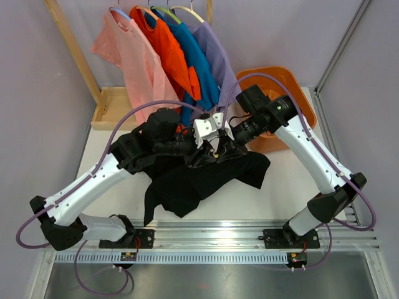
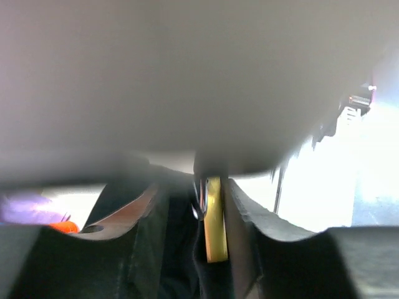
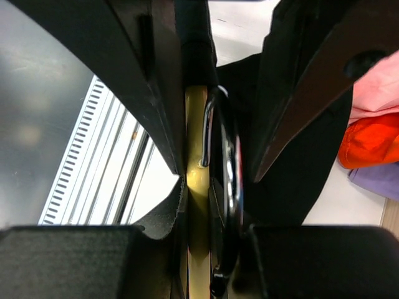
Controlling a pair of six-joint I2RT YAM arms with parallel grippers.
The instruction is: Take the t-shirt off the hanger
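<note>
The yellow hanger (image 3: 198,180) with its metal hook runs between the fingers of my right gripper, shut on it. My left gripper (image 1: 206,158) faces it at close range. Its fingers (image 3: 146,87) stand apart on either side of the hanger, with gaps visible in the right wrist view. The left wrist view shows the hanger (image 2: 216,224) between those same fingers too. A black t-shirt (image 1: 199,187) spreads below both grippers; whether its collar is between the left fingers is hard to tell. In the top view the arms hide most of the hanger.
Pink (image 1: 140,59), orange, blue and purple (image 1: 215,56) shirts hang on a wooden rack (image 1: 78,50) behind. An orange basket (image 1: 283,75) stands at the back right, partly behind the right arm. White table (image 1: 112,193) is bare at the front left.
</note>
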